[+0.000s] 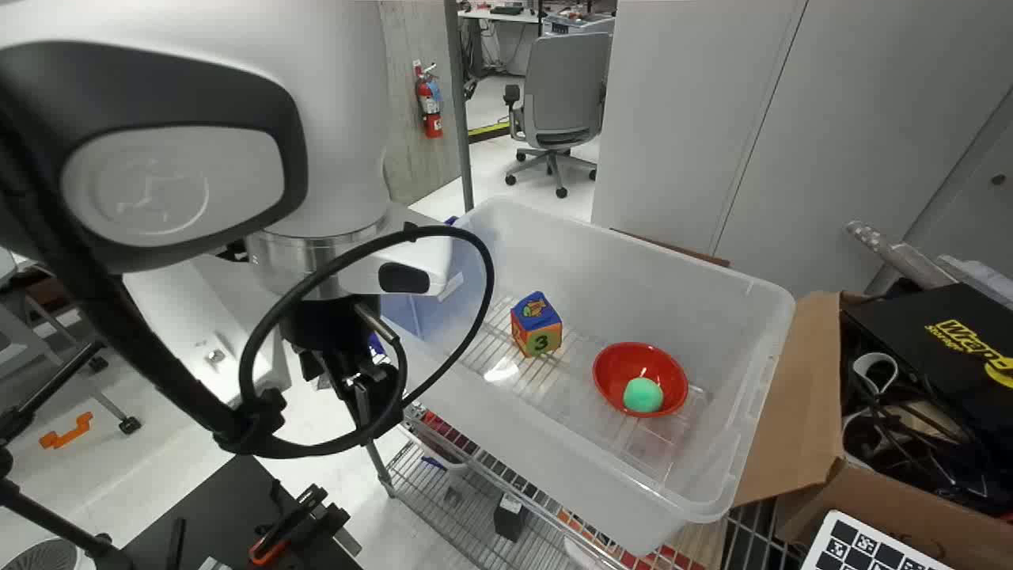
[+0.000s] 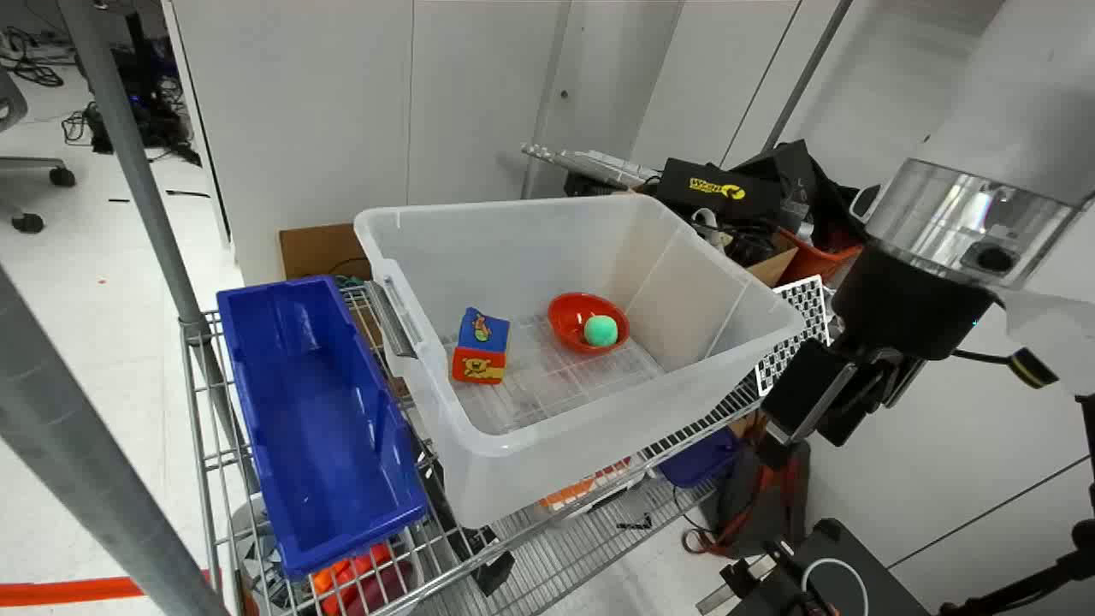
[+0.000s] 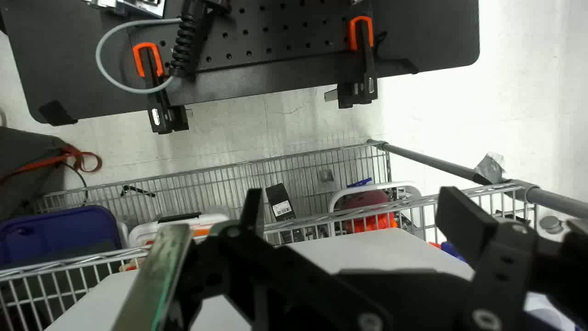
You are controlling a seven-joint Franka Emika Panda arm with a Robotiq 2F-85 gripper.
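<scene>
Inside the clear plastic bin (image 1: 608, 252) sits a colorful picture cube (image 1: 536, 324), with blue, orange and green faces. A red bowl (image 1: 622, 359) rests on the bin floor to its right, holding a small mint-green ball (image 1: 643, 395). The same cube (image 2: 480, 347), bowl (image 2: 566, 313) and ball (image 2: 600, 330) show in exterior view 2. My gripper is open in the wrist view, its black fingers (image 3: 253, 209) wide apart with nothing between them. In exterior view 2 the gripper (image 2: 821, 421) hangs outside the bin, beyond its near right side.
A long, empty blue tray (image 2: 318, 411) stands beside the bin on the wire shelf (image 3: 325, 220). At the bin's other end a cardboard box (image 1: 807, 399) is crowded with black items. A black table (image 3: 264, 82) with orange-handled clamps stands across a floor gap from the shelf.
</scene>
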